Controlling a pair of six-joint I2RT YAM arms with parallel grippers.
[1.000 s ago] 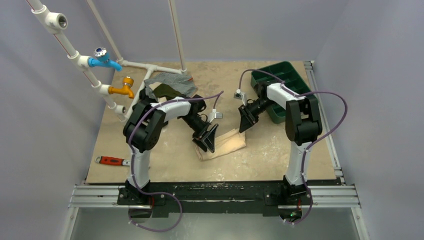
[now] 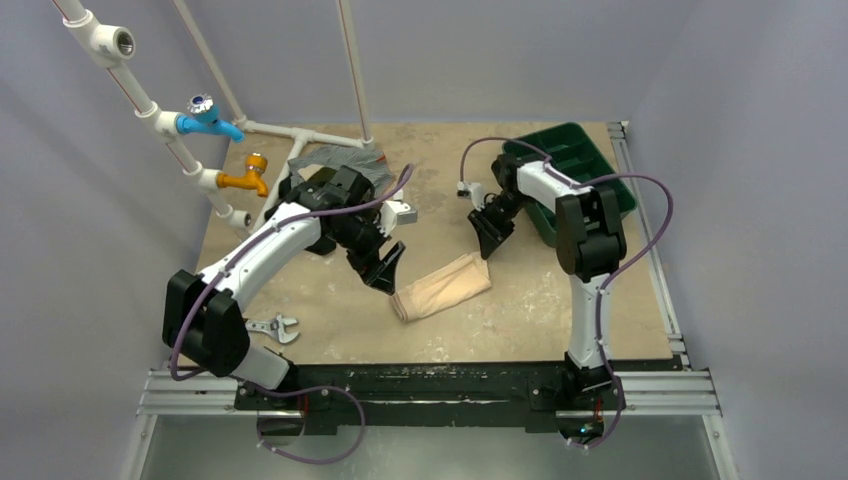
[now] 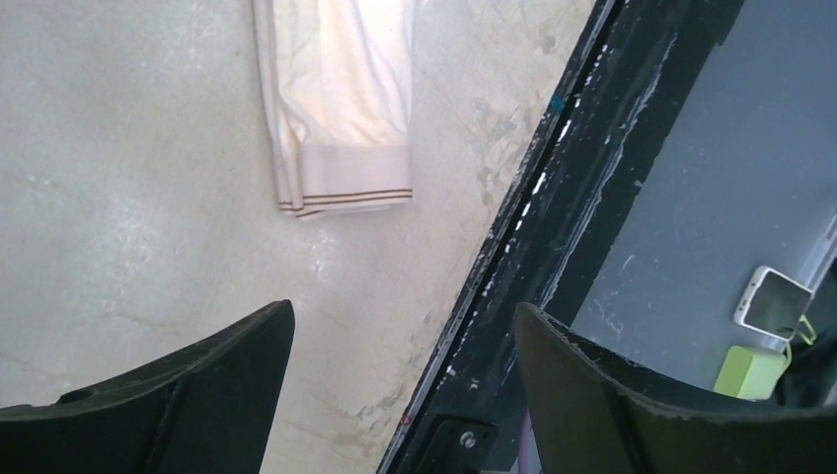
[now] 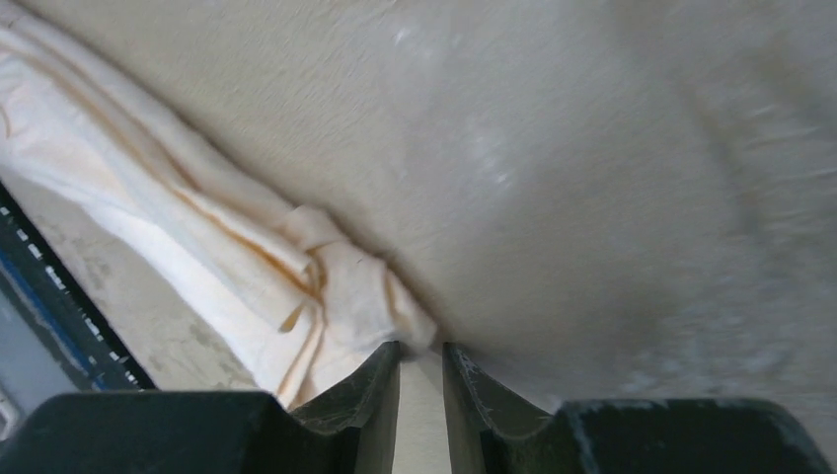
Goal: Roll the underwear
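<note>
The cream underwear (image 2: 440,290) lies flat on the table as a folded, slanting strip. Its waistband (image 3: 355,175), with thin brown lines, faces me in the left wrist view. Off its left end, my left gripper (image 2: 384,274) stands open and empty, clear of the cloth. At the other end, my right gripper is open by only a narrow gap, and its fingertips are right at a cloth corner (image 4: 405,311). Whether they touch that corner is hard to tell. The folded layers (image 4: 257,257) run away from it to the left.
A green divided bin (image 2: 570,150) stands behind my right arm. Grey cloth (image 2: 345,160) and dark items lie at the back left by the white pipe frame. A wrench (image 2: 275,328) rests near the front left. Table space right of the underwear is bare.
My left gripper has drawn back leftward off the underwear, its arm swinging left. The right gripper shifted slightly and remains by the right corner. The underwear looks much the same.
</note>
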